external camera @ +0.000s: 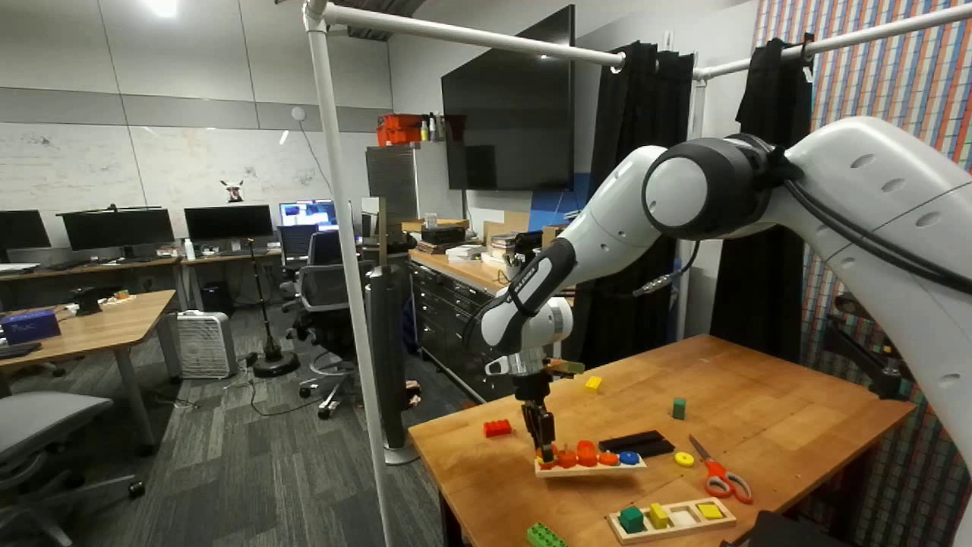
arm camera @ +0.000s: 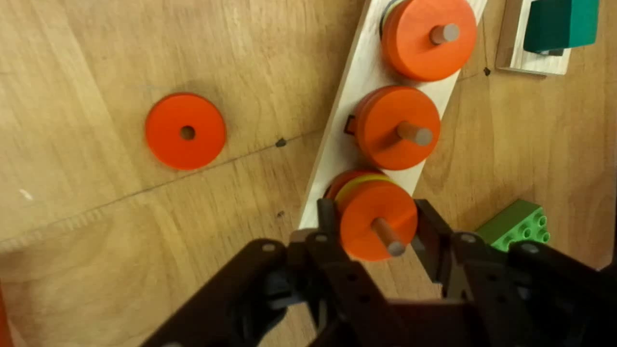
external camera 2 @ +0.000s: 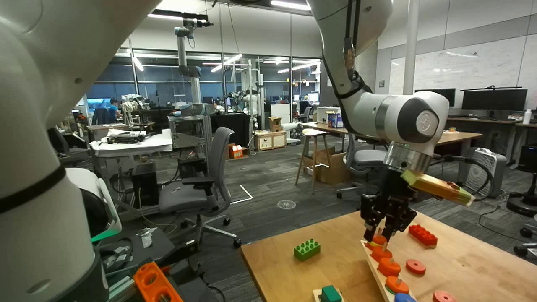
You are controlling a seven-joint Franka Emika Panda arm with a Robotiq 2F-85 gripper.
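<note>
My gripper is shut on the disc stack at one end of a pale wooden peg board (arm camera: 359,95); its fingers flank an orange top disc (arm camera: 370,234) with yellow and red edges beneath, and the peg pokes through. More orange stacks (arm camera: 399,127) fill the neighbouring pegs. At the board's far end sits a blue disc (external camera: 629,457). A loose red disc (arm camera: 185,132) lies flat beside the board, and another red disc (external camera 2: 444,297) rests farther along. Whether the board touches the table throughout cannot be told.
A red block (external camera: 497,428) and a green block (external camera: 544,535) lie on the table (external camera: 756,383). The shape tray (external camera: 670,521), scissors (external camera: 724,475), yellow ring (external camera: 683,460) and black piece (external camera: 638,444) are nearby. The table's back right is mostly bare.
</note>
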